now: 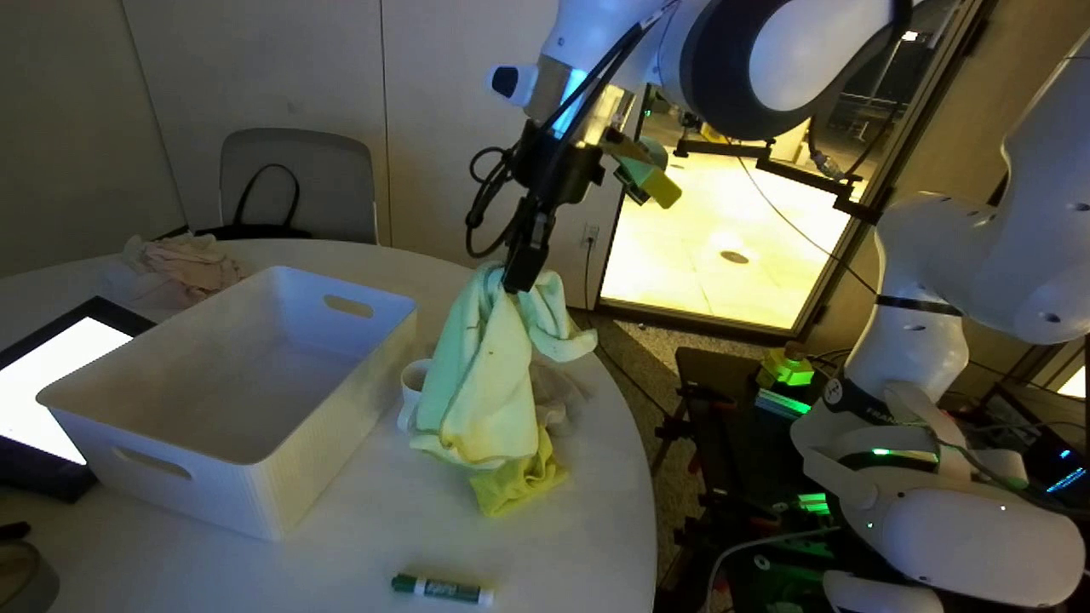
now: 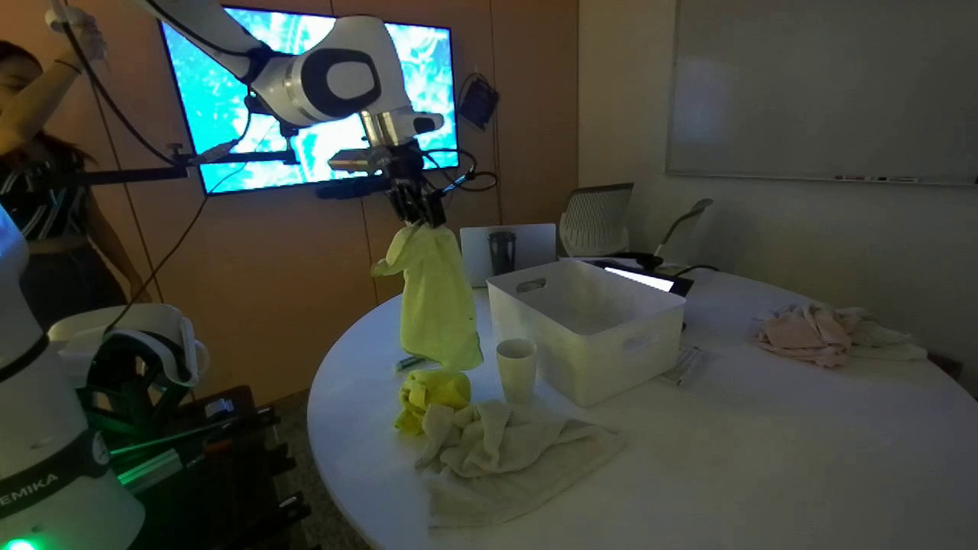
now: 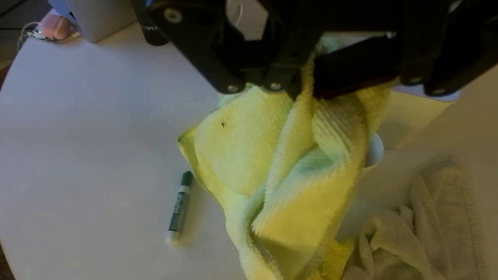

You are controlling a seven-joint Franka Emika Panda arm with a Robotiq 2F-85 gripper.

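Observation:
A pale yellow-green towel [image 1: 480, 378] hangs in loose folds from my gripper [image 1: 519, 281], which is shut on its upper part. In exterior view 2 the towel [image 2: 435, 298] dangles above the table's far-left part, left of the white bin. Seen from the wrist, the towel [image 3: 261, 177] fills the middle, and its gathered cloth runs up between the dark fingers. The white bin [image 1: 271, 449] looks empty from exterior view 1. A brighter yellow cloth [image 2: 431, 394] lies crumpled on the table below the hanging towel.
A white cup [image 2: 517, 367] stands beside the bin. A grey-beige towel [image 2: 513, 458] lies spread nearby. The green marker [image 1: 441, 588] rests near the table's edge. Pinkish cloths [image 2: 807, 334] and a lit tablet [image 1: 51, 383] lie beyond the bin.

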